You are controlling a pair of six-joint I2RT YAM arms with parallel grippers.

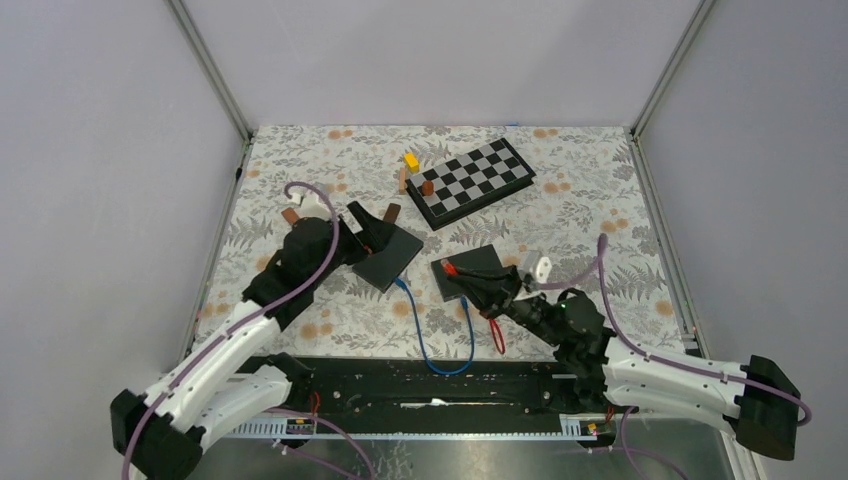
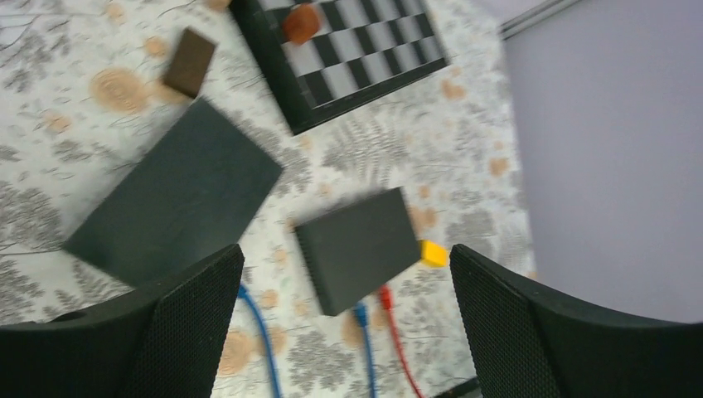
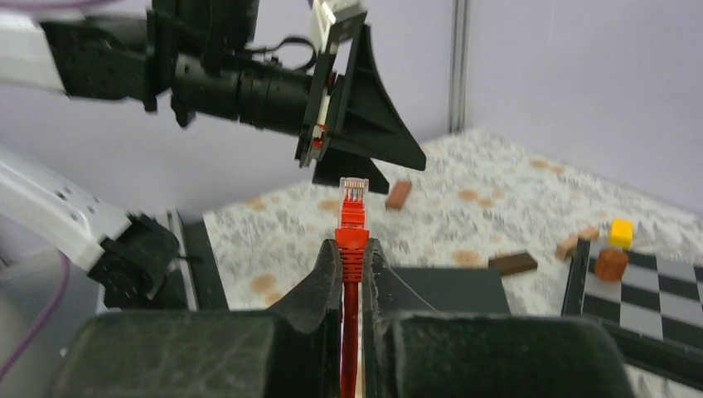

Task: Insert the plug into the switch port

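My right gripper is shut on a red network plug (image 3: pixel 352 215), its clear tip pointing up and its red cable hanging down. My left gripper (image 1: pixel 362 228) is open and empty, above and left of it, over the left dark flat box (image 2: pixel 174 191). A second dark box (image 2: pixel 361 245), seemingly a switch, lies to the right, under the right gripper in the top view, with blue (image 2: pixel 361 315) and red cables near its lower edge. Which box has the free port is unclear.
A checkerboard (image 1: pixel 480 170) with a brown piece (image 1: pixel 428 188), small wooden blocks (image 3: pixel 514 264) and a yellow block (image 1: pixel 411 161) lie at the back. The table (image 1: pixel 590 220) is clear at right.
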